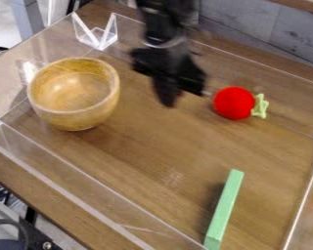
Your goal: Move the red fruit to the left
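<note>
The red fruit (pixel 234 103), round with a green stem on its right side, lies on the wooden table at the upper right. To its left, the black gripper (pixel 179 90) hangs blurred over the table, near the upper middle. One dark finger reaches close to the fruit's left side, but whether they touch I cannot tell. The blur also hides whether the fingers are apart.
A wooden bowl (pixel 73 94) stands at the left and looks empty. A green block (pixel 223 209) lies at the lower right. Clear walls border the table (pixel 146 161), whose middle is bare.
</note>
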